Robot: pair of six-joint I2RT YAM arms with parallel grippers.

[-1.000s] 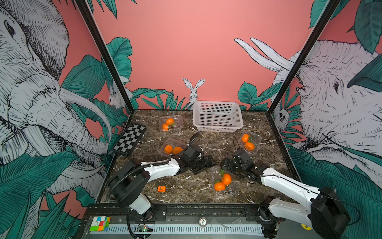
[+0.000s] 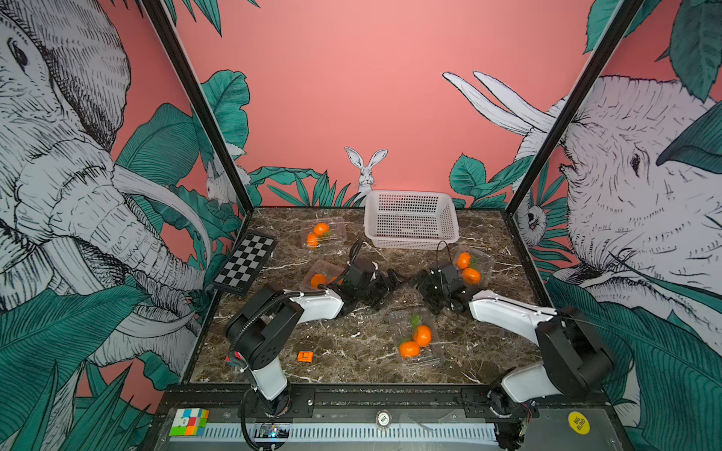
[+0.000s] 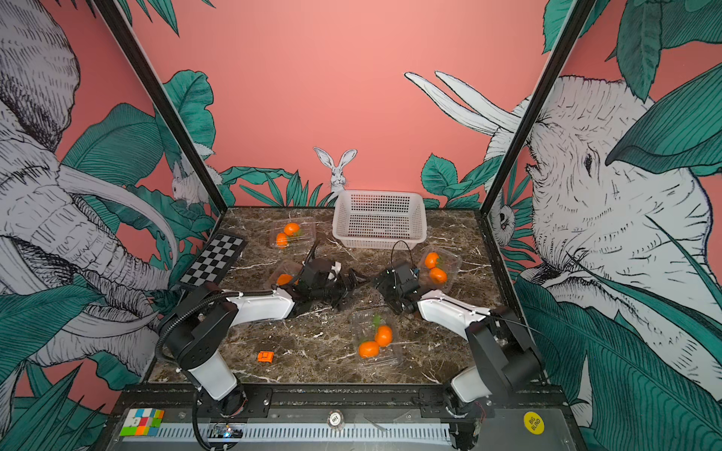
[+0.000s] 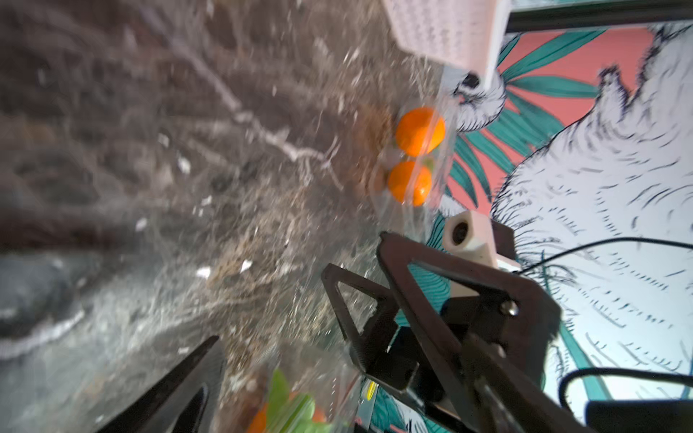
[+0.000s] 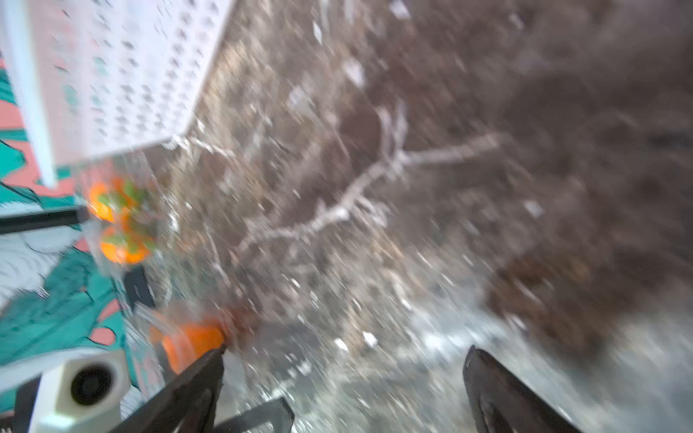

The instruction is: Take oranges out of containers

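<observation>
My left gripper and my right gripper face each other over the middle of the table; both are open, with nothing seen between their fingers. Just in front of them lies a clear container (image 2: 428, 362) holding two oranges (image 2: 416, 342) and a green leaf. To the right, beside my right arm, another clear container (image 2: 485, 264) holds two oranges (image 2: 467, 268). A third (image 2: 337, 227), at the back left, also has two. The fourth container (image 2: 323, 265), on the left, is partly covered by my left arm; one orange (image 2: 318, 280) shows clearly there.
An empty white perforated basket (image 2: 411, 218) stands at the back centre. A checkered board (image 2: 245, 263) lies along the left edge, and a small orange piece (image 2: 304, 356) lies at the front left. Bare marble is free between the basket and the grippers.
Both grippers have moved back, away from the front container, the right one also leftward. That container and its oranges have shifted slightly left. My left arm now covers more of the left container.
</observation>
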